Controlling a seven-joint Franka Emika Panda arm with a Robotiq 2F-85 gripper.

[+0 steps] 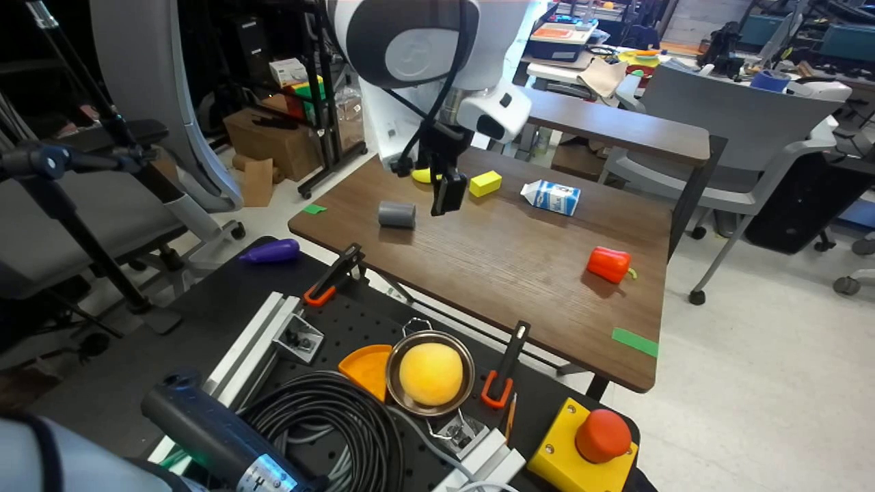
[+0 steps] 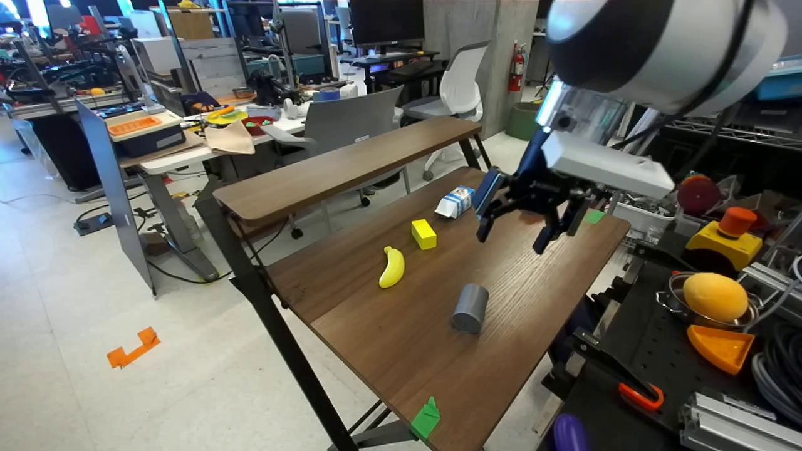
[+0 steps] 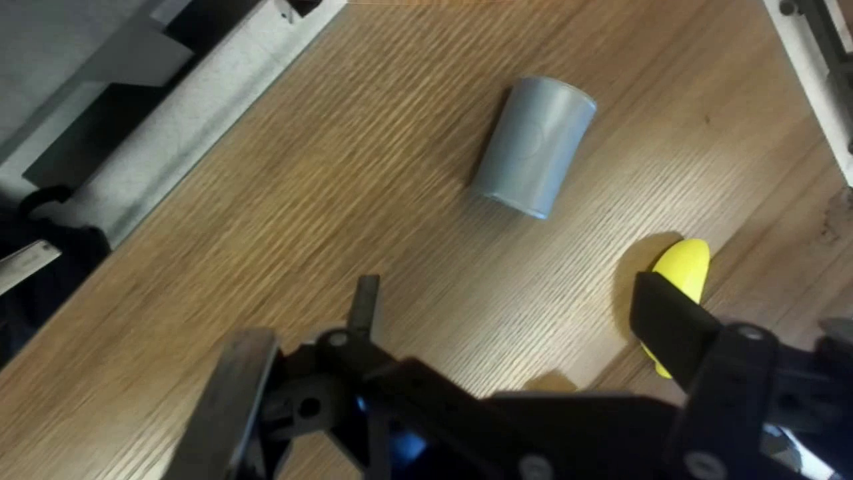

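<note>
Over the middle of the brown table (image 1: pixel 492 254), my gripper (image 2: pixel 511 240) stands open, its two fingers apart with nothing between them. A grey cylinder (image 3: pixel 536 148) lies on its side on the tabletop, apart from the gripper and ahead of it in the wrist view. One finger (image 3: pixel 676 324) partly covers the yellow banana (image 3: pixel 686 268) in that view; exterior view 2 shows the whole banana (image 2: pixel 391 268) lying on the table. Nearby are a yellow block (image 2: pixel 423 234) and a blue-and-white carton (image 1: pixel 552 197). A red pepper (image 1: pixel 609 264) lies toward the table's right end.
A raised shelf (image 2: pixel 353 176) runs along the table's far side. In front, a black cart carries a pan (image 1: pixel 400 395) with a yellow ball, two clamps, coiled cable and a red-topped yellow button box (image 1: pixel 566 447). The table's front middle is bare.
</note>
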